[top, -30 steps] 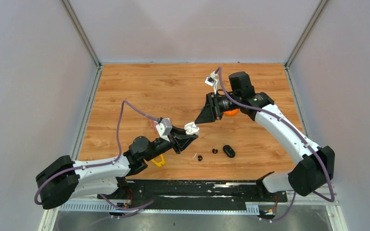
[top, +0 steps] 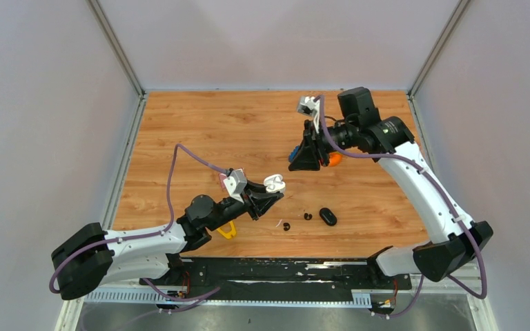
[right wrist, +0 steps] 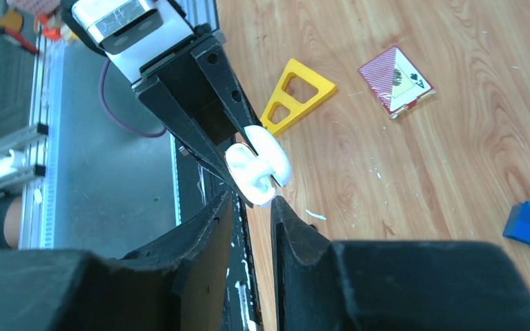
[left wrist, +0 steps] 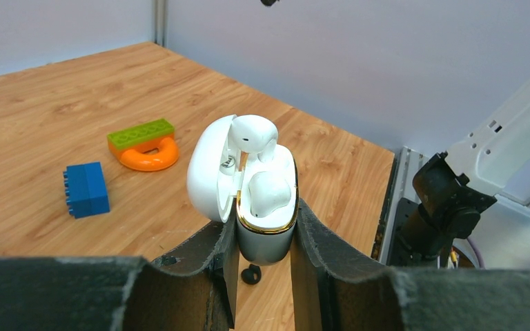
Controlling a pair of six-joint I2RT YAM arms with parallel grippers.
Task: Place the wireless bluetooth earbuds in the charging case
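Observation:
The white charging case (left wrist: 208, 165) stands open in my left gripper, which is shut on it. In the left wrist view, white earbud shapes (left wrist: 252, 134) show in the case. My right gripper is raised above and to the right of the case in the top view, apart from it, its fingers part open with a narrow gap and nothing seen between them. Small dark bits (top: 307, 216) and a black oval object (top: 328, 216) lie on the table below.
A blue brick (left wrist: 86, 189), an orange and green toy (left wrist: 145, 152), a card box (right wrist: 397, 81) and a yellow triangle (right wrist: 310, 79) lie on the wooden table (top: 200, 117). The back left of the table is clear.
My right gripper has risen and moved back and to the right, away from the case. My left gripper with the case has stayed in place.

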